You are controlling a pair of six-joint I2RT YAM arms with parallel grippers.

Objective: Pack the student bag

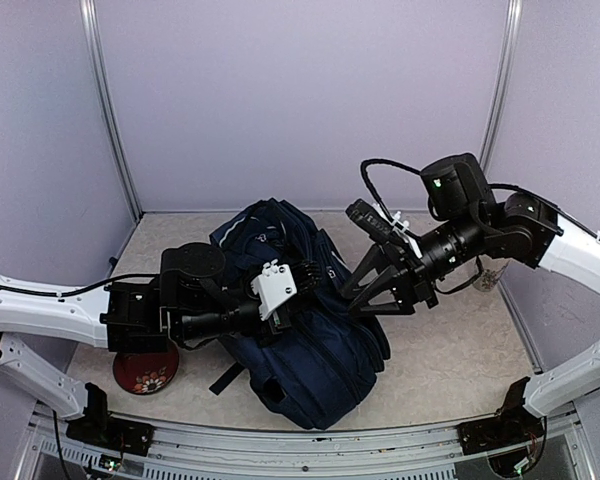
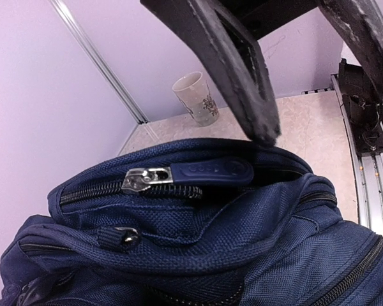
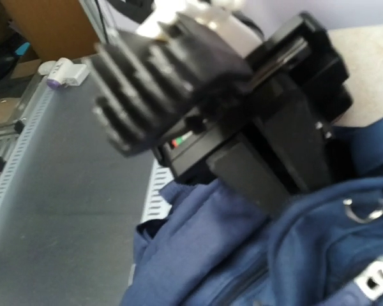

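A navy backpack [image 1: 315,370] lies on its side in the middle of the table. My left gripper [image 1: 295,300] is down on it; in the left wrist view a zipper with a blue pull [image 2: 210,171] shows below the dark fingers, and what they hold is hard to see. My right gripper [image 1: 365,292] hangs just off the bag's right side, fingers apart, nothing visible between them. In the right wrist view the bag's fabric [image 3: 185,248] and a metal zipper pull [image 3: 375,280] lie close by.
A red flowered dish [image 1: 140,372] sits at the front left, partly under the left arm. A patterned cup [image 2: 198,102] stands at the right behind the right arm. The front right of the table [image 1: 445,370] is clear.
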